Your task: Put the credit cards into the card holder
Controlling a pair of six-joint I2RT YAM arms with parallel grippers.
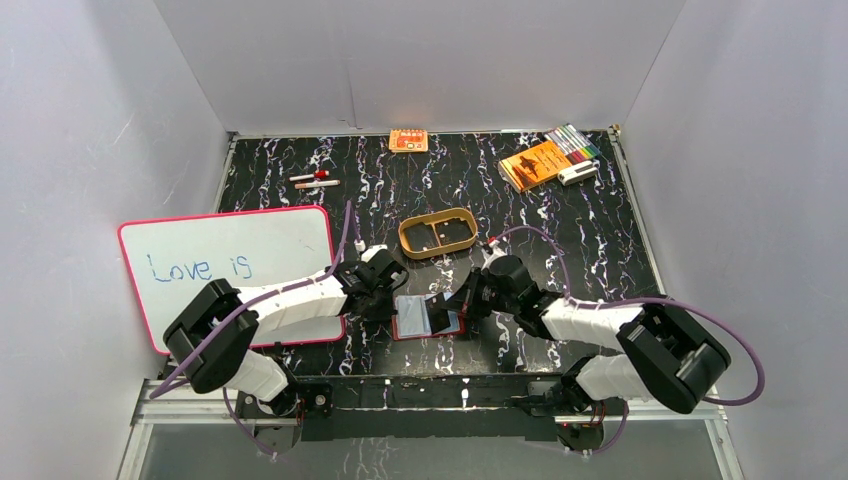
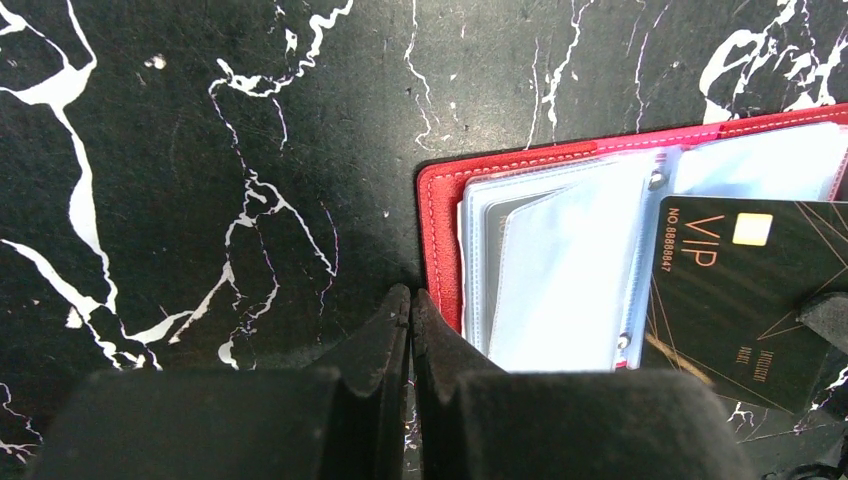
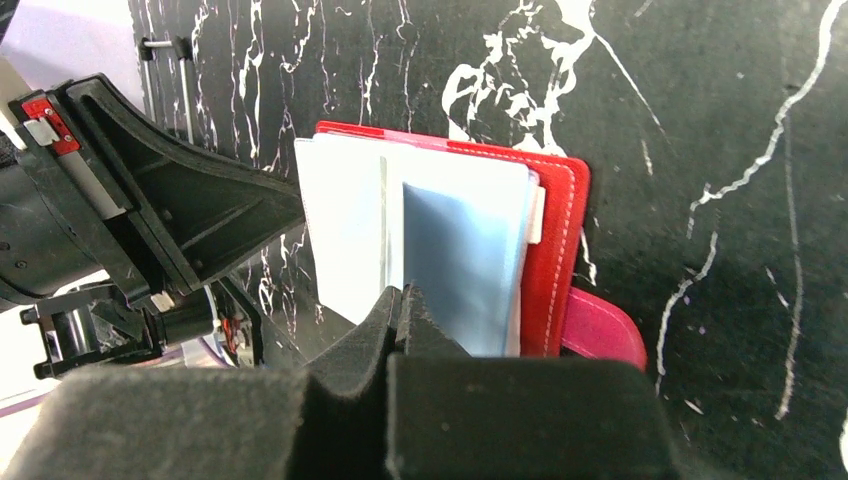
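The red card holder [image 1: 402,334] lies spread on the table with its clear sleeves [image 2: 570,270] facing up. A black VIP card [image 2: 745,290] is over its right-hand pages, its lower corner reaching past the holder's near edge. My right gripper [image 1: 462,303] is shut on that card's right edge; in the left wrist view one dark fingertip [image 2: 830,318] overlaps it. The right wrist view shows the shut right gripper over the sleeves, the card hidden there. My left gripper is shut beside the holder's left red border, nothing visible between its fingers.
A brown divided tray [image 1: 404,243] stands behind the holder. The whiteboard [image 1: 225,230] fills the left side. Markers [image 1: 318,184], an orange pad [image 1: 408,141] and a book [image 1: 540,165] sit farther back. Marble table right of the tray is clear.
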